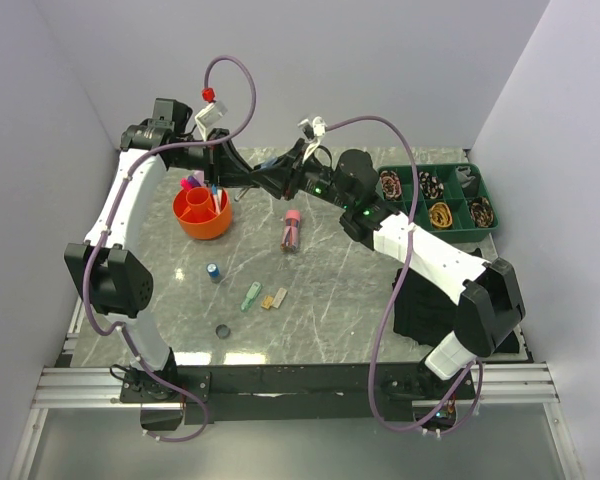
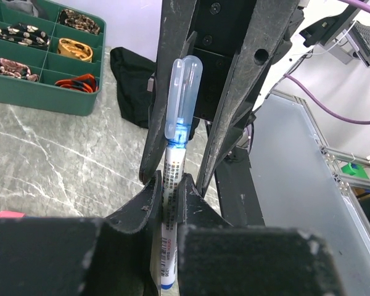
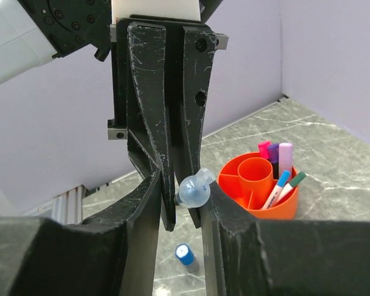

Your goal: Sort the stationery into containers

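A white marker with blue print and a clear cap stands lengthwise in the left wrist view, its lower body between the fingers of my left gripper, which is shut on it. Around its upper part are the fingers of my right gripper, open, with a gap beside the marker. The cap's clear end points at the right wrist camera. Both grippers meet above the table in the top view, largely hiding the marker. An orange round holder contains several pens and markers.
A pink-topped container, a blue-topped item, a green item, small blocks and a dark ring lie on the marble table. At right are a green compartment tray and black cloth.
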